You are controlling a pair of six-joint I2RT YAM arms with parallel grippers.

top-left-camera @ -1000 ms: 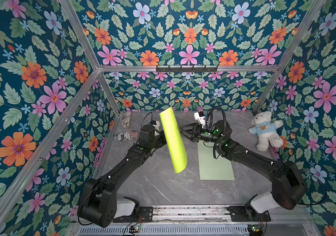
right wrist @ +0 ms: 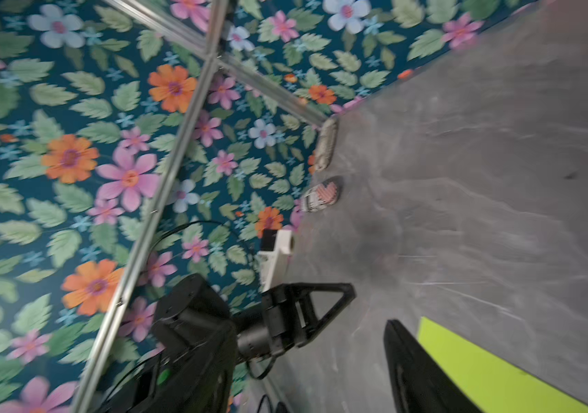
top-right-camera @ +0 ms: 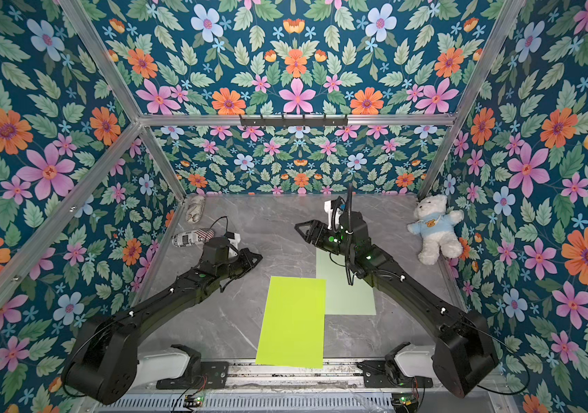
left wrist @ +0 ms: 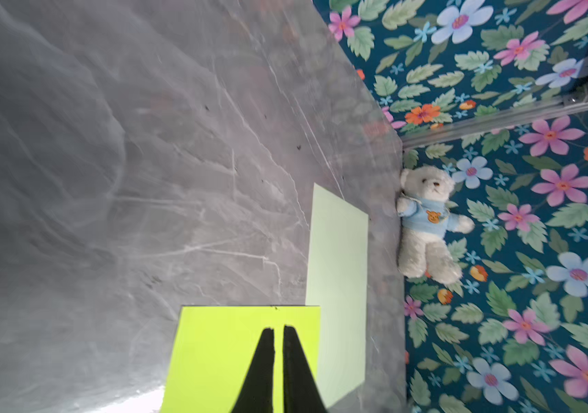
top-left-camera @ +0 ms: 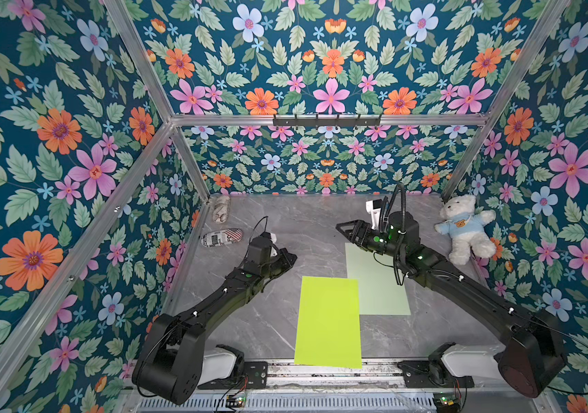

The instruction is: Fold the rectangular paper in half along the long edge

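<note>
A bright yellow-green rectangular sheet [top-left-camera: 328, 322] lies unfolded and looks flat, its long side running front to back. The front end reaches over the metal rail, and the right side overlaps a pale green sheet [top-left-camera: 384, 285] on the table. My left gripper is up and to the left of the yellow-green sheet; only a narrow gap parts its fingers, with nothing seen in it. Behind and above the sheets, clear of both, my right gripper has its fingers wide apart and empty.
Two shoe-like items, a patterned one [top-left-camera: 222, 237] and a beige one [top-left-camera: 221, 208], lie at the back left. A white teddy bear [top-left-camera: 468, 229] sits at the back right. Grey table is bare left of the sheets.
The yellow-green sheet hung upright at the left gripper, and now lies flat farther forward, out of both grippers. The right gripper went right.
</note>
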